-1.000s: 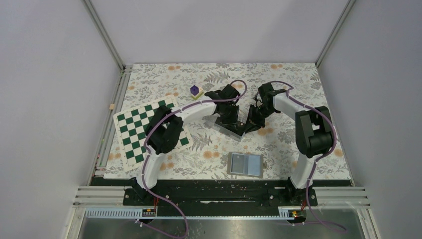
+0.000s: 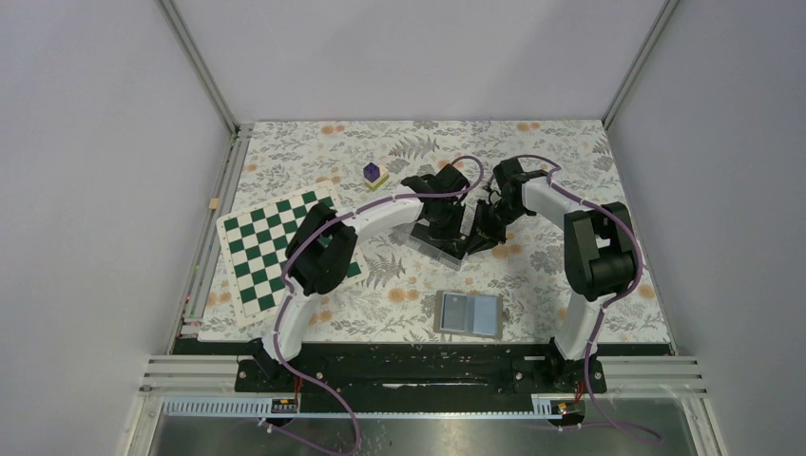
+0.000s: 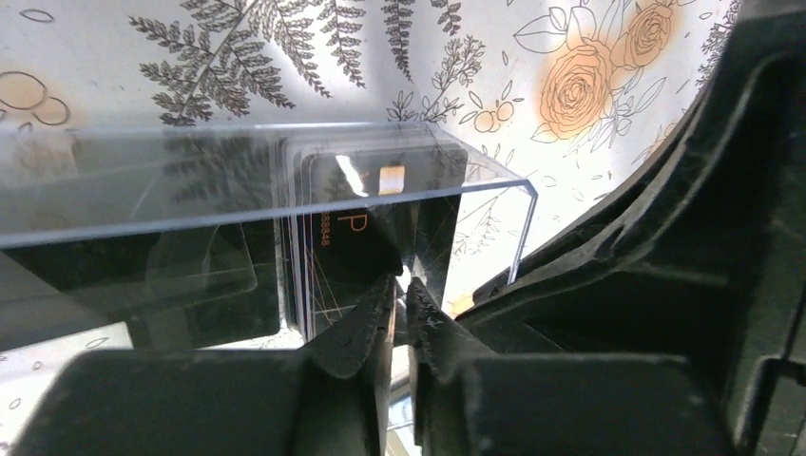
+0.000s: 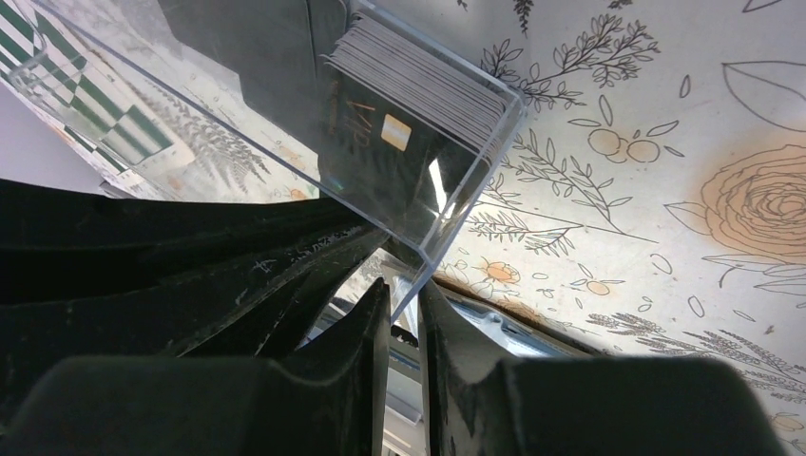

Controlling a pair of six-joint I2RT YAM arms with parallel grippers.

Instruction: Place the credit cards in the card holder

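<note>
A clear box (image 4: 466, 204) holds a stack of dark cards (image 4: 356, 142) at one end, their pale edges packed closely. My right gripper is shut on the box's clear wall at a corner. My left gripper is shut, its tips against or just over the front dark card (image 3: 352, 256) in the left wrist view; a pale sliver shows between the fingers, but I cannot tell what it is. Both grippers meet at the box's right end in the top view, hiding part of it. A flat grey holder (image 2: 470, 294) with two clear panes lies nearer the front edge.
A green-and-white checkered board (image 2: 233, 233) lies at the left, partly under my left arm. A small block with a purple top (image 2: 372, 172) stands behind the box. The patterned table (image 2: 380, 313) is clear around the grey holder.
My left gripper has shifted a little to the right over the box, toward the right gripper. The right arm, the box and the grey holder look unmoved.
</note>
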